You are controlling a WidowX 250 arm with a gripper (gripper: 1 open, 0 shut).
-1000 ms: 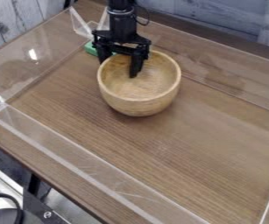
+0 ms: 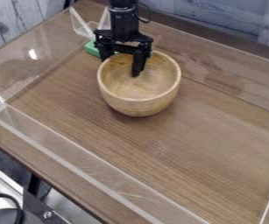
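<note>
A wooden bowl [image 2: 139,92] sits on the brown tabletop [image 2: 160,166], upper middle. Above its back rim is my black gripper [image 2: 123,54], pointing down, its fingers spread open over the bowl's back part; whether they touch the rim I cannot tell. A green object [image 2: 91,45] lies just behind and left of the bowl, partly hidden by the gripper.
A clear plastic piece stands near the green object. Black cables lie at the bottom left corner. The right and front of the table are clear.
The gripper has shifted very slightly right over the bowl. The bowl looks almost unchanged.
</note>
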